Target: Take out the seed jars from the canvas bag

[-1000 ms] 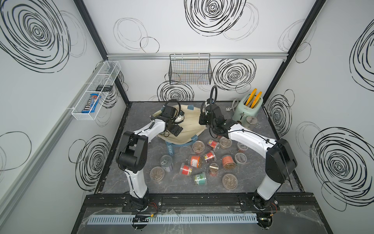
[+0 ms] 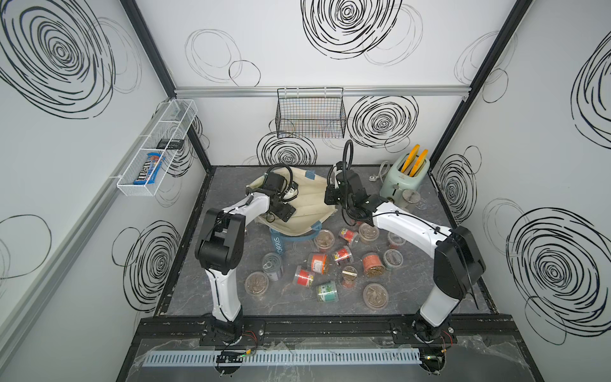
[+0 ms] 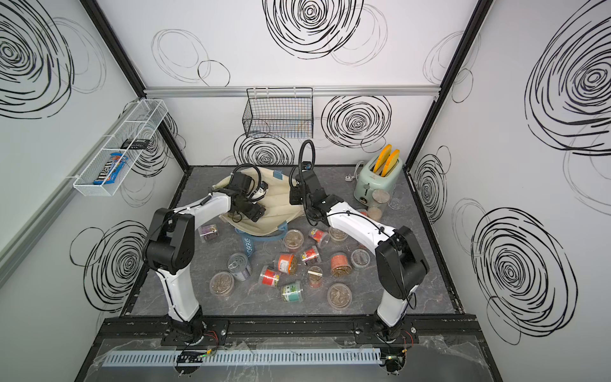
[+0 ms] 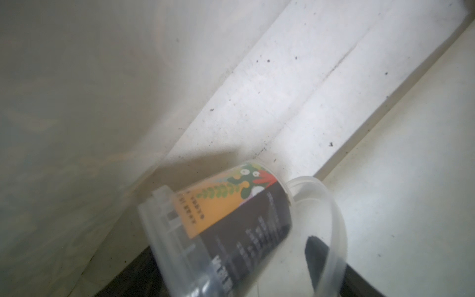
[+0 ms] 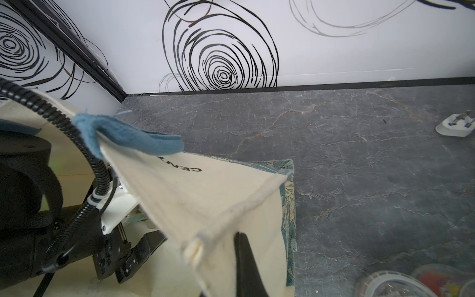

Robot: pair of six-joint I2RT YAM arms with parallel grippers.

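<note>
The cream canvas bag [image 2: 308,216] lies open at the back middle, my left gripper [image 2: 283,203] reaching into it. In the left wrist view a clear jar with an orange and dark label [image 4: 232,222] lies inside, just over the open fingers, with a transparent curved piece beside it; whether the fingers touch them is unclear. My right gripper [image 2: 329,194] is at the bag's right edge; in the right wrist view its tip is at the folded canvas [image 5: 193,178], shut as far as shows, fingers partly hidden by cloth.
Several seed jars [image 2: 372,264] lie and stand across the front and right of the table. A mint toaster [image 2: 397,187] with orange items stands at back right. A wire basket [image 2: 310,114] hangs on the back wall; a white rack [image 2: 136,181] on the left wall.
My left arm has shifted slightly left within the bag over the last second. The right arm looks unchanged.
</note>
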